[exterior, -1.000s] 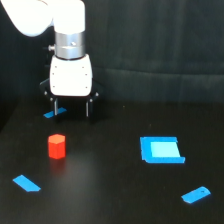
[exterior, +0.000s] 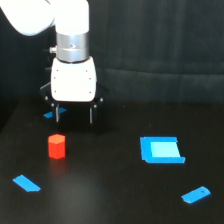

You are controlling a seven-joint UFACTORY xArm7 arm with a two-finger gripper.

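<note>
A red block (exterior: 57,147) sits on the dark table at the left of the camera view. My gripper (exterior: 75,114) points down behind it and slightly to its right, with its two dark fingers wide apart. No object shows between them, and the block is clear of the fingers. To the right lies a flat, square blue piece (exterior: 146,151) with a pale, bright centre; whether it is a shallow tray or a flat frame, I cannot tell.
Small flat blue pieces lie at the front left (exterior: 26,184) and front right (exterior: 196,195). Another blue piece (exterior: 50,115) is partly hidden behind the gripper's left finger. The table's middle is bare, and a dark curtain (exterior: 150,60) hangs behind.
My gripper has shifted slightly to the right and a little lower in the picture, its fingers still apart. The red block and the blue pieces have stayed in place.
</note>
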